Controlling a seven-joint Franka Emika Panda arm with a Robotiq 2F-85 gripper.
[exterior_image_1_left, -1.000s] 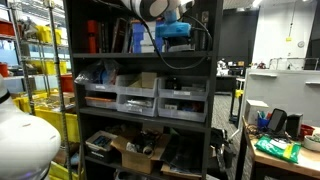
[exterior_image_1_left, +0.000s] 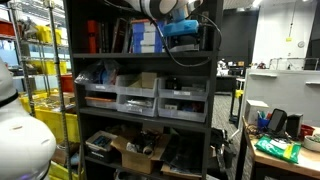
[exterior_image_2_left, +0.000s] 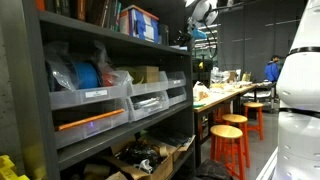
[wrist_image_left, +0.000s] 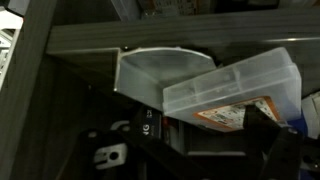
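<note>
My gripper stands open on the shelving unit's upper level in the wrist view, its dark fingers spread at left and right. Just ahead of it, a clear plastic case (wrist_image_left: 235, 88) with an orange-and-white label lies tilted, partly hidden by the right finger. A pale curved plastic piece (wrist_image_left: 150, 75) adjoins its left side. I see nothing held between the fingers. In the first exterior view, the white-and-blue arm (exterior_image_1_left: 165, 8) reaches in from the top to the upper shelf's right part; the gripper itself is too small to read there.
Upright files (exterior_image_1_left: 147, 36) fill the upper shelf left of the arm. Clear bins (exterior_image_1_left: 136, 103) line the shelf below, with a cardboard box (exterior_image_1_left: 138, 155) lower down. At the right stands a wooden table (exterior_image_1_left: 285, 158) with tools.
The arm's end has shifted slightly to the right over the upper shelf in the first exterior view. The shelves and bins look the same.
</note>
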